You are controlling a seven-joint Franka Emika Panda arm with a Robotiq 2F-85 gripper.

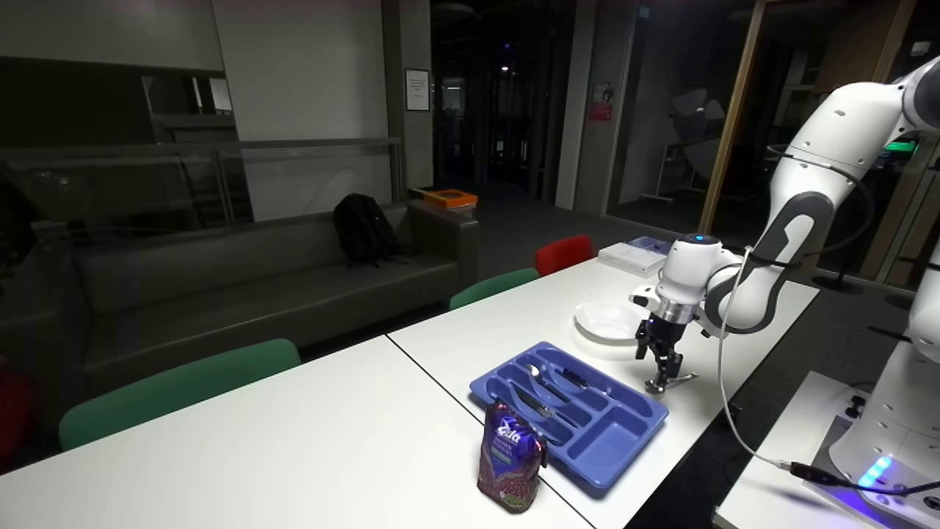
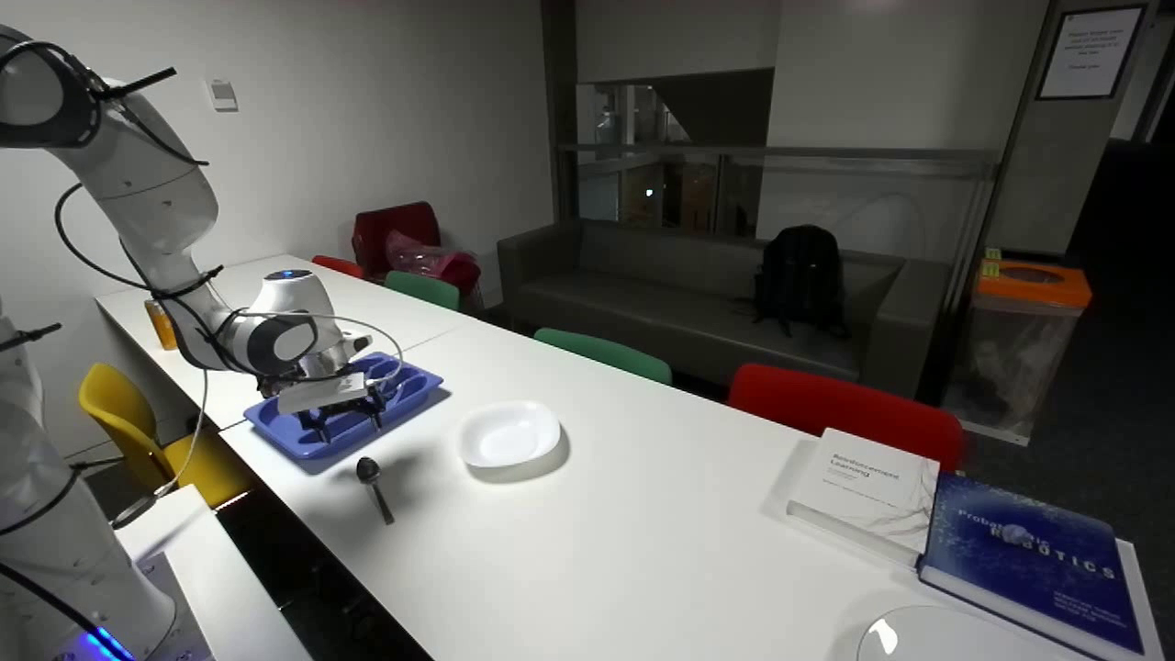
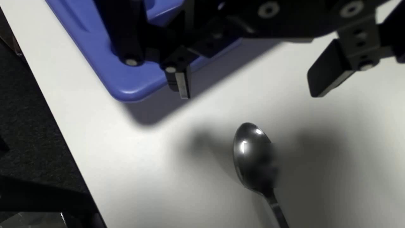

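Note:
A dark metal spoon (image 3: 255, 159) lies on the white table, its bowl toward the blue cutlery tray (image 3: 129, 85). My gripper is open above the table, with only empty space between its spread fingers. In the wrist view the spoon bowl appears below the gap between the fingertips, not touching them. From the first exterior view, the gripper (image 1: 662, 366) hangs over the spoon (image 1: 674, 383), close beside the tray (image 1: 608, 494). The second exterior view shows the whole spoon (image 2: 374, 485) on the table, clear of the gripper.
Cutlery, including a spoon (image 1: 548, 380), lies in the tray's compartments; its wide front compartment looks empty. A white dish (image 1: 609, 322) stands behind the gripper, and a dark red bag (image 1: 511, 458) stands by the tray. Books (image 2: 870, 496) sit at the far end.

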